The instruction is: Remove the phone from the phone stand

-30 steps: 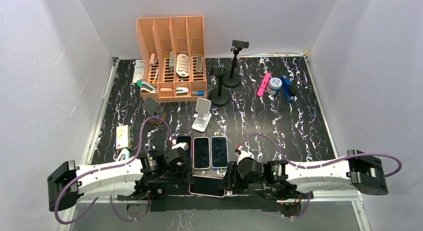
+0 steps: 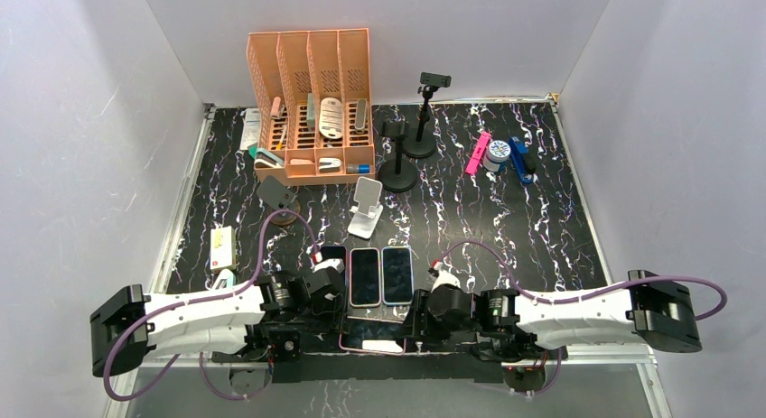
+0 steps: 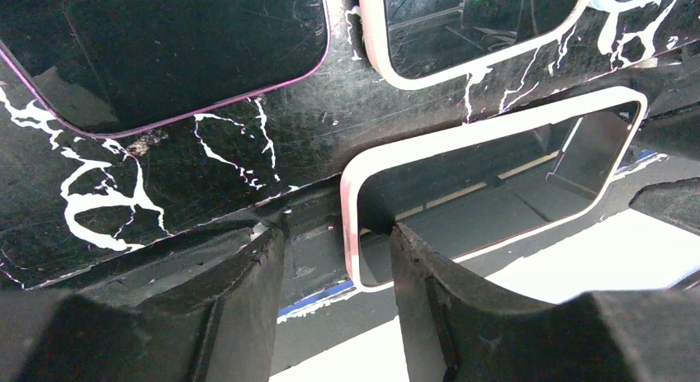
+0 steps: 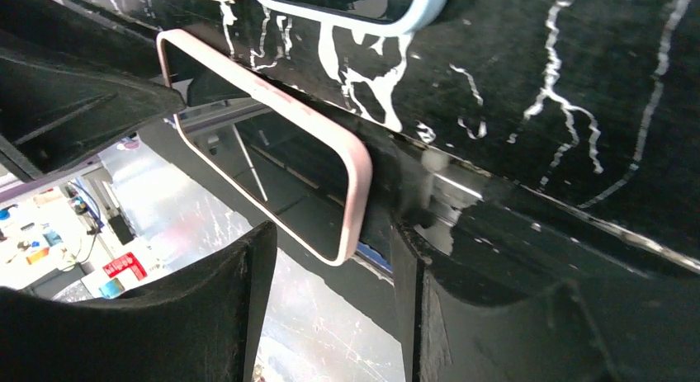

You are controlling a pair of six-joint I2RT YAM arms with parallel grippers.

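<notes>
A dark-screened phone in a pink case (image 2: 363, 330) lies crosswise between my two grippers at the table's front edge. My left gripper is shut on the phone's left end, one finger in front of its screen. Around the opposite end, my right gripper stands open, its fingers apart on either side of the pink edge. Behind them, the white phone stand (image 2: 366, 209) is empty. Two more phones lie flat side by side, a pink-edged one (image 2: 365, 277) and a light-blue-edged one (image 2: 397, 275). A third dark phone (image 2: 334, 255) is partly covered by the left arm.
An orange organizer (image 2: 312, 179) with small items fills the back left. Two black stands (image 2: 397, 176) rise beside it, and a dark stand (image 2: 278, 194) is at left. A pink item (image 2: 479, 153), a round tin (image 2: 497, 153) and a blue tool (image 2: 519, 161) lie at right. Centre right is clear.
The left gripper moved slightly right onto the phone's end. A bright reflection now shows on the screen's lower right.
</notes>
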